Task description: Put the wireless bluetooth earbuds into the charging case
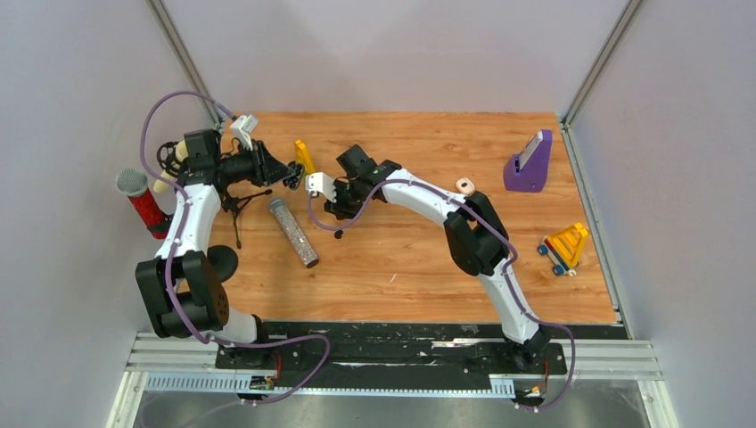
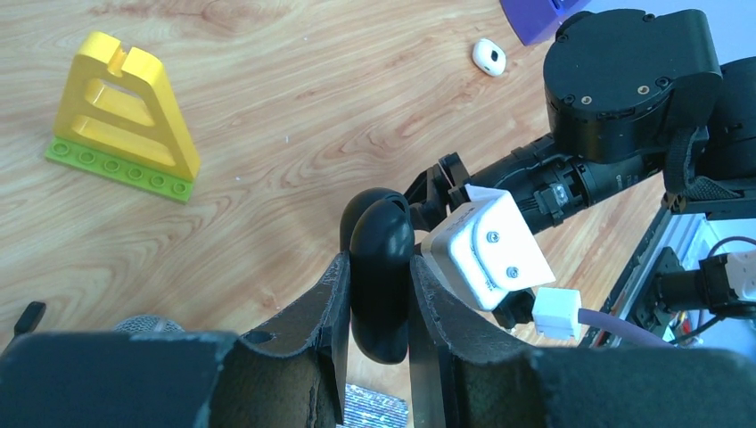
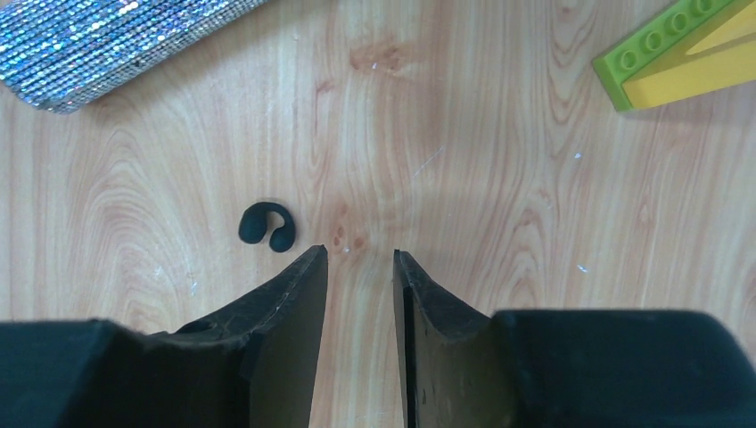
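Note:
My left gripper is shut on a glossy black earbud case, held in the air. My right gripper hangs over the table just to the right of it in the top view, its fingers part open with nothing visible between them. A small black earbud lies on the table, above and left of the right gripper's fingertips in the right wrist view. A white earbud-like piece lies farther off on the wood.
A yellow block piece on a green base stands behind the grippers. A sparkly microphone lies nearby. A purple holder and toy are at the right. The front middle table is clear.

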